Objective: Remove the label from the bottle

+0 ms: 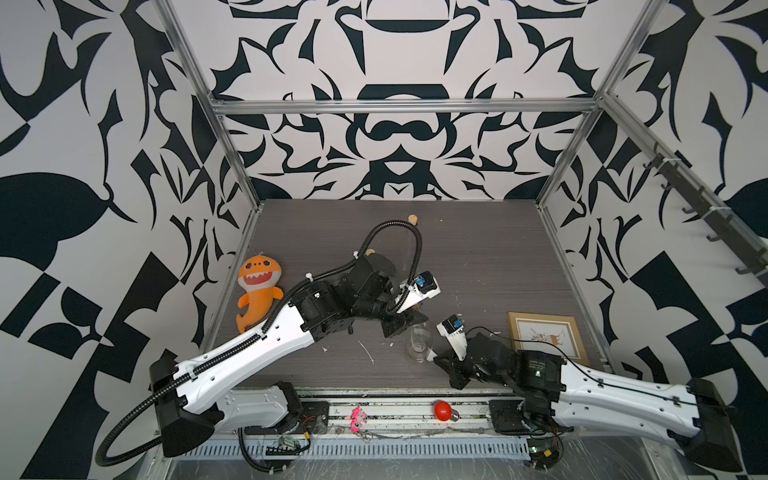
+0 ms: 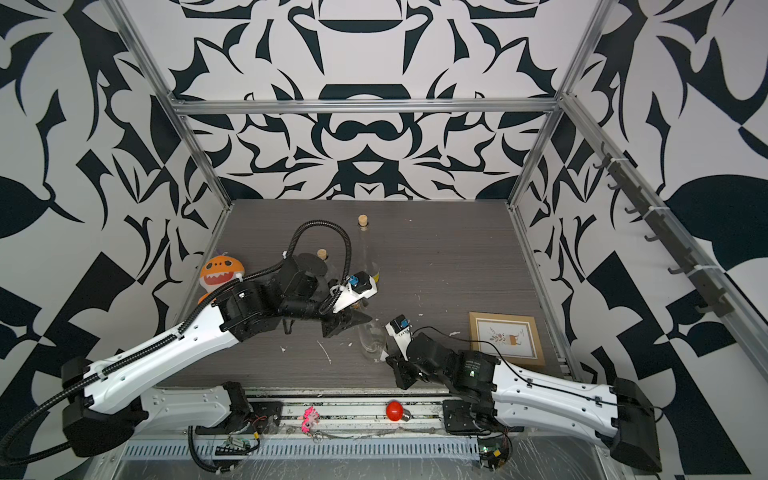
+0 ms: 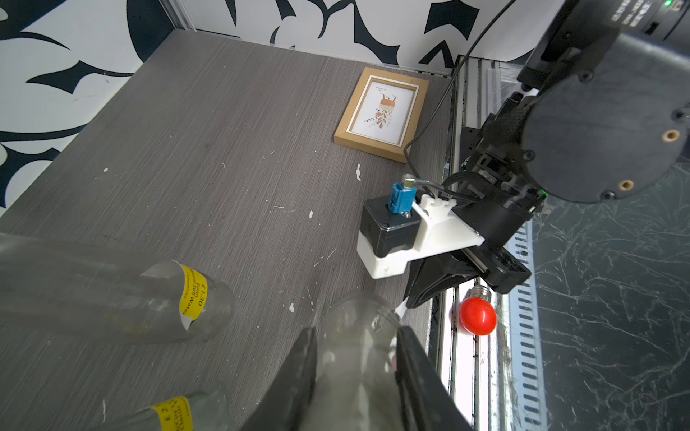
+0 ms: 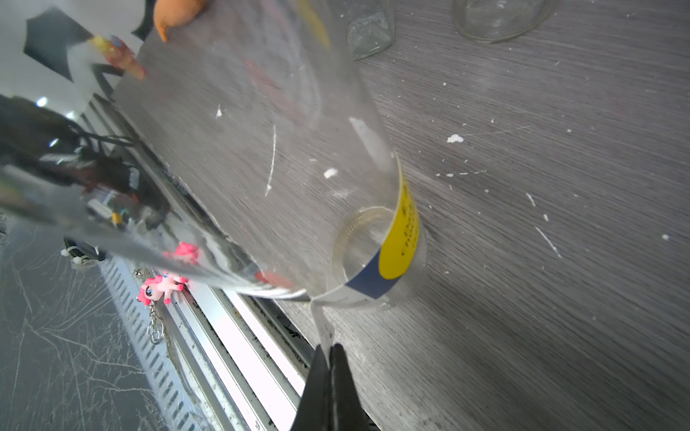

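A clear bottle (image 1: 418, 344) stands near the front edge. My left gripper is shut on its upper part. A yellow and blue label (image 4: 395, 244) wraps round its lower body. My right gripper is shut at the bottle's side, on a thin translucent strip (image 4: 322, 323) that runs out from the label band. In the top views the left arm hides much of the bottle.
Two more bottles (image 3: 107, 287) (image 3: 172, 416) with yellow labels stand behind. An orange shark plush (image 1: 257, 296) lies at the left, a framed picture (image 1: 544, 332) at the right. A red light bulb lies on the front rail.
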